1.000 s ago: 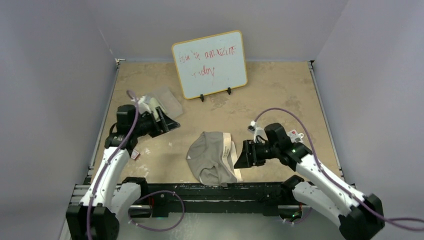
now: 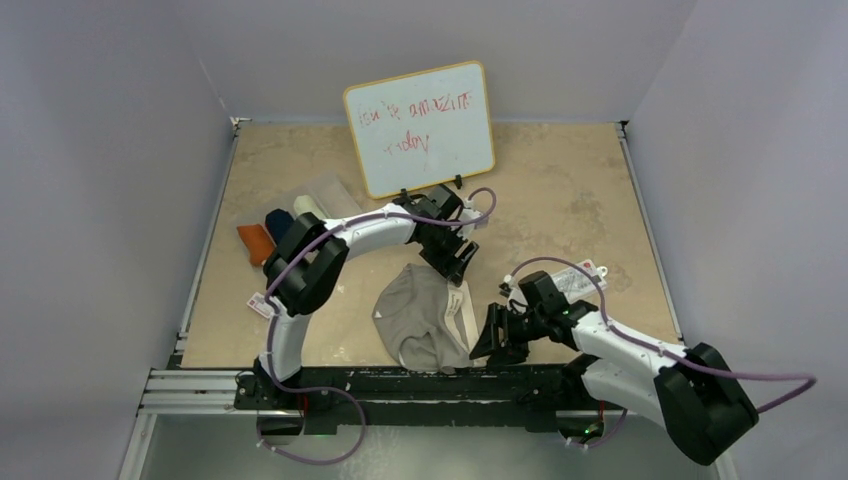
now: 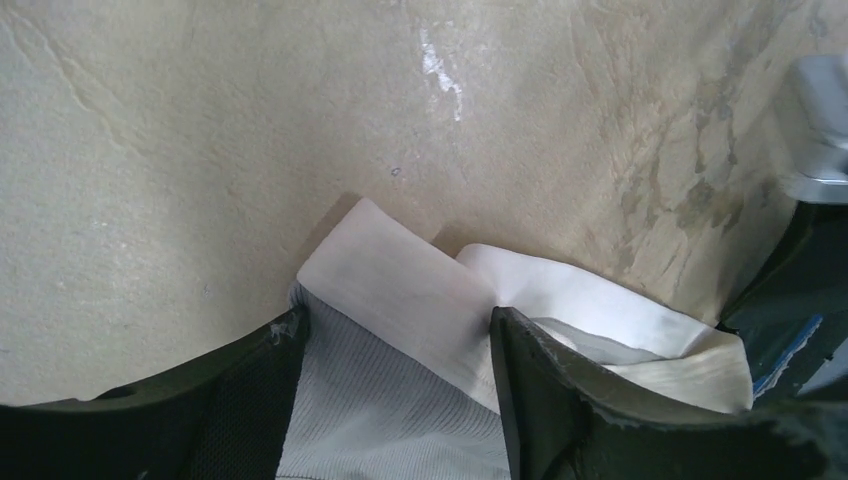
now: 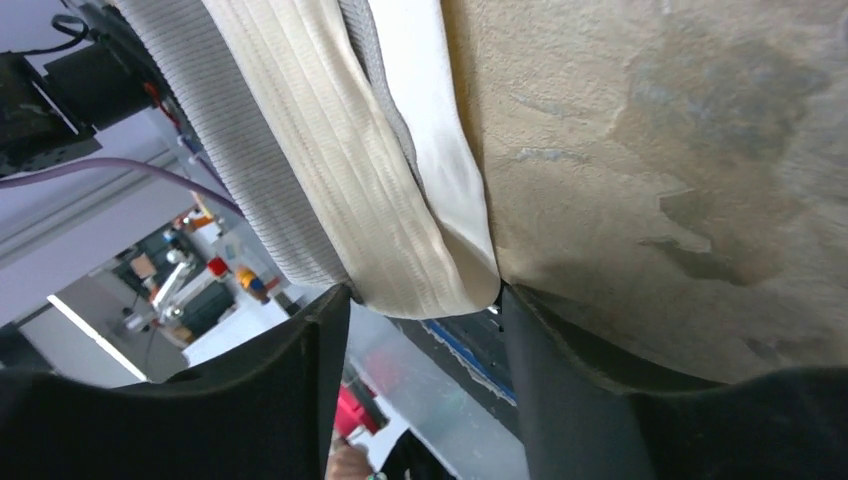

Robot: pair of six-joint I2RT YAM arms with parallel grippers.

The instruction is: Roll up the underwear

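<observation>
Grey underwear (image 2: 415, 315) with a cream waistband (image 2: 456, 305) along its right side lies flat on the front middle of the table. My left gripper (image 2: 455, 270) is down at the waistband's upper end; in the left wrist view its fingers straddle the folded band (image 3: 395, 300), part open. My right gripper (image 2: 490, 345) is at the band's lower end; in the right wrist view the end of the band (image 4: 400, 260) sits between its part-open fingers. Whether either grips the cloth firmly is unclear.
A clear bin with rolled cloths (image 2: 285, 225) is at the left. A whiteboard (image 2: 420, 140) stands at the back. A white labelled item (image 2: 575, 285) lies at the right. The back right is clear.
My left gripper has swung right and down onto the waistband's upper end. My right gripper has lowered slightly toward the front end of the band.
</observation>
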